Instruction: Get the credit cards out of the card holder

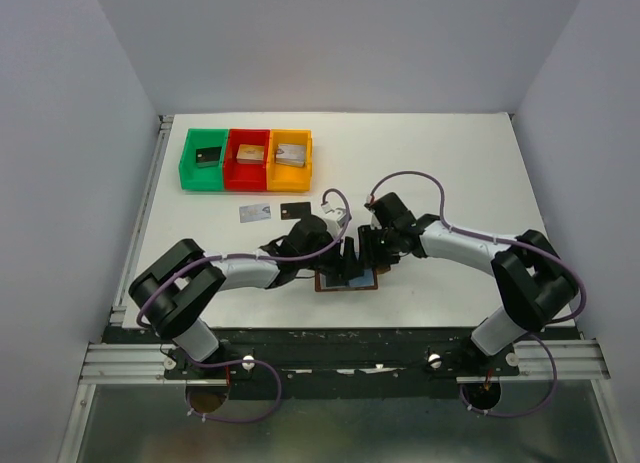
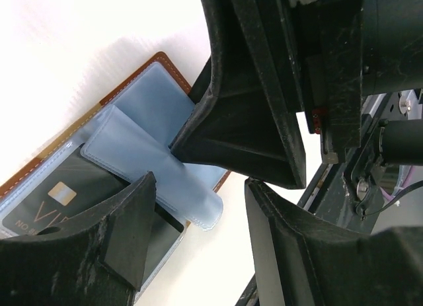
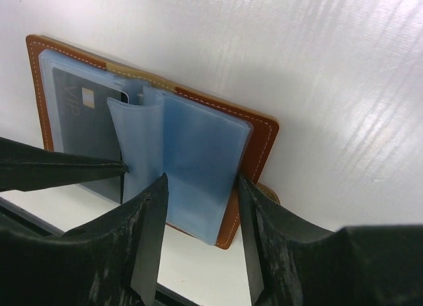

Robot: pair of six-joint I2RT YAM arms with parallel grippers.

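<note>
The brown-edged card holder (image 1: 350,289) lies spread on the table below both grippers. A dark VIP card (image 3: 94,113) sits in its left part. One bluish clear sleeve (image 2: 144,162) is lifted and bent, its free end between the fingers of my left gripper, which stands partly open; the left fingertip (image 3: 117,168) touches this sleeve. My right gripper, also partly open, is at the holder's right edge, one finger above the flat blue sleeve (image 3: 198,147) and the other beside the brown border. Whether that edge is touched cannot be told.
Green (image 1: 187,173), red (image 1: 231,173) and yellow (image 1: 305,173) boxes stand at the back left, with cards inside. A grey card (image 1: 255,213) and a dark card (image 1: 296,210) lie in front of them. The table's right side is clear.
</note>
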